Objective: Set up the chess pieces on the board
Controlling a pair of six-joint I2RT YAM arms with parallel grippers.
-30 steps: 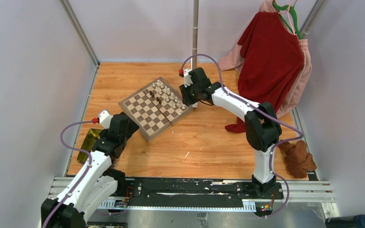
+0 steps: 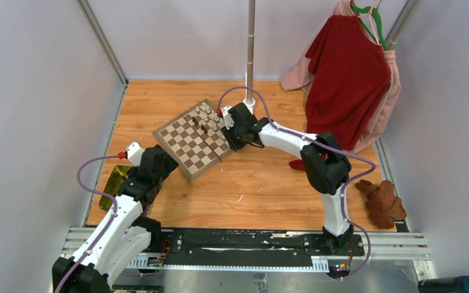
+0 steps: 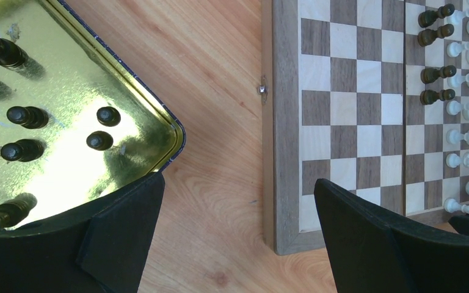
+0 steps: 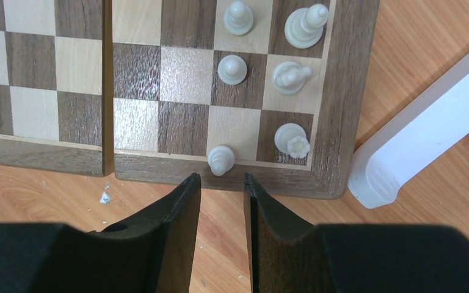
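Note:
The wooden chessboard (image 2: pixel 183 146) lies tilted on the table. White pieces stand in rows along its right side, including a pawn (image 4: pixel 220 160) at the board's edge, and several dark pawns (image 3: pixel 429 75) stand beside them. My right gripper hovers over that edge, open and empty, its fingertips just short of the pawn in the image. My left gripper stands open between the board and a gold tray (image 3: pixel 61 152), which holds several dark pieces (image 3: pixel 24 151).
A pole with a white base (image 4: pixel 403 128) stands just beside the board. Red and pink garments (image 2: pixel 348 73) hang at the back right, and a brown plush item (image 2: pixel 381 204) lies at the right. The table's front middle is clear.
My right arm has moved leftward and slightly toward the front. The left arm and the board have not visibly moved.

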